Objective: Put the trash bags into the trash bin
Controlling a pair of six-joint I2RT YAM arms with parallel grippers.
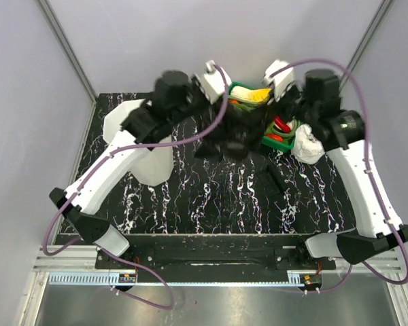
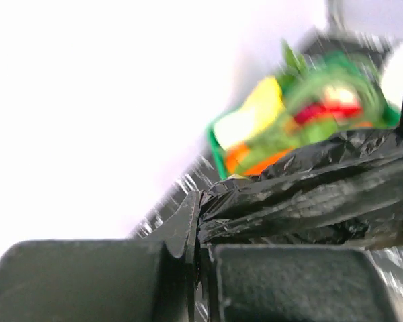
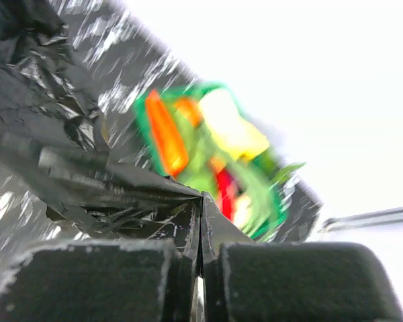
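Observation:
A black plastic trash bag (image 1: 232,136) hangs, blurred, between my two grippers over the middle of the table. My left gripper is shut on one edge of it, the film running off to the right in the left wrist view. On the other side, my right gripper is shut on the bag's opposite edge, and the film spreads leftward in the right wrist view. The white octagonal trash bin (image 1: 153,166) stands on the left, partly hidden beneath my left arm.
A green basket of vegetables (image 1: 280,145) sits at the back right, partly covered by the arms and bag. Beside it rests a white crumpled bundle (image 1: 307,146). A dark elongated object (image 1: 273,179) lies on the marbled table. The front middle is clear.

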